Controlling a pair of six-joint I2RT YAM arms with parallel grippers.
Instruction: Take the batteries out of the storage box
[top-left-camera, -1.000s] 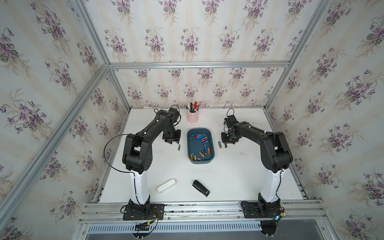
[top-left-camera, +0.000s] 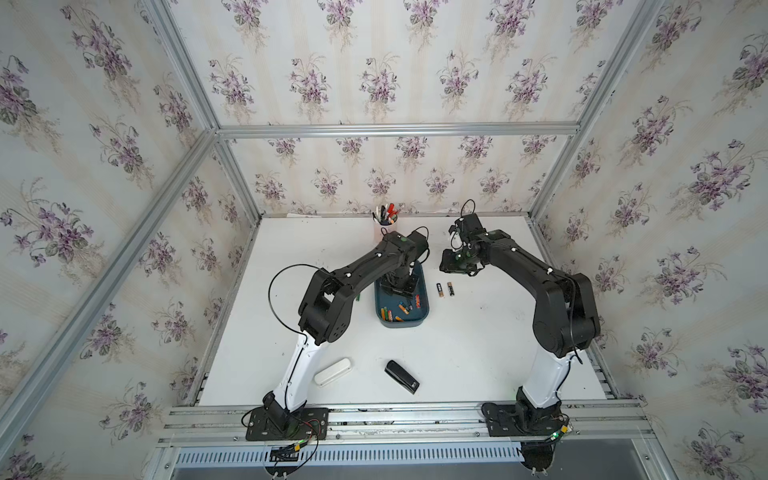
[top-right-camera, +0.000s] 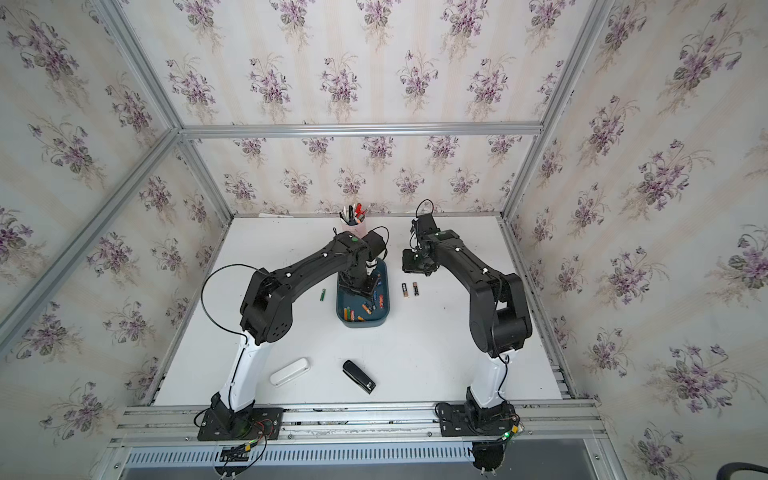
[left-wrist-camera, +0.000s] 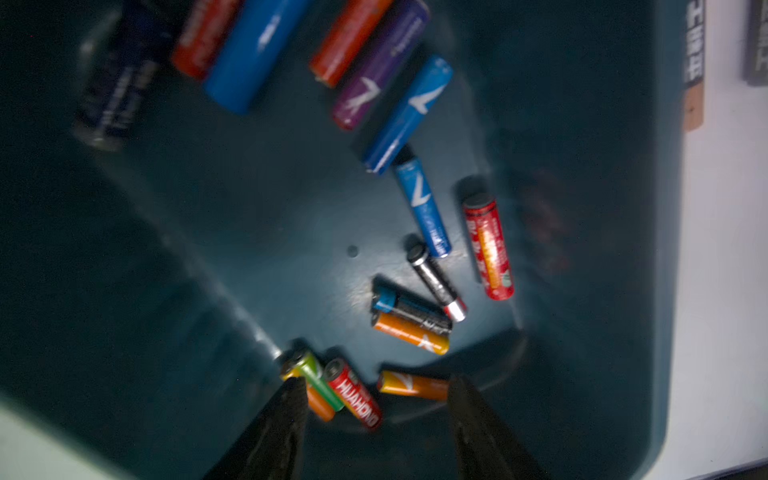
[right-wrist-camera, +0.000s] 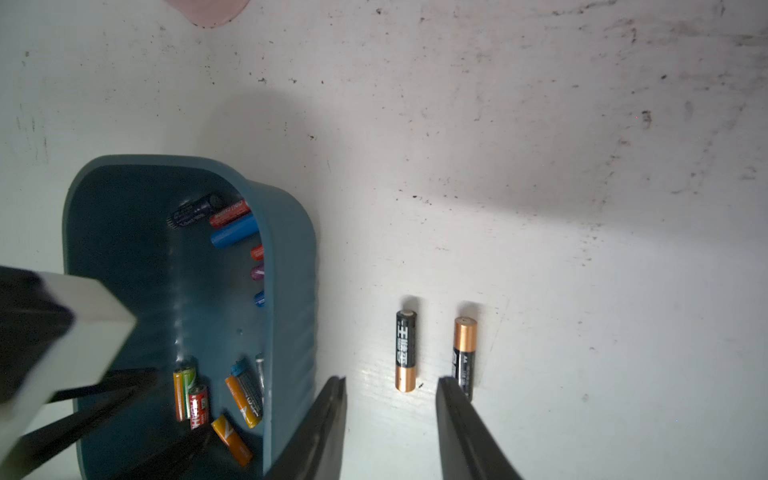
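The dark blue storage box (top-left-camera: 401, 322) stands mid-table with several batteries inside. My left gripper is over it, open, with nothing held. In the left wrist view a red HUAHONG battery (left-wrist-camera: 353, 393) and an orange battery (left-wrist-camera: 413, 385) show just ahead of its fingertips. A red battery (left-wrist-camera: 488, 246) lies by the wall, and a purple one (left-wrist-camera: 381, 64) farther off. My right gripper is open and empty above the table, right of the box. Below it, two black-and-copper batteries (right-wrist-camera: 406, 350) lie outside the box. A green battery (top-right-camera: 322, 294) lies left of the box.
A pink pen cup (top-right-camera: 354, 226) stands behind the box. A white case (top-left-camera: 333, 371) and a black stapler (top-left-camera: 401, 376) lie near the front. The far right of the table is clear.
My left arm has swung right from beside the box to over it. My right gripper has drawn back slightly, uncovering the two batteries on the table.
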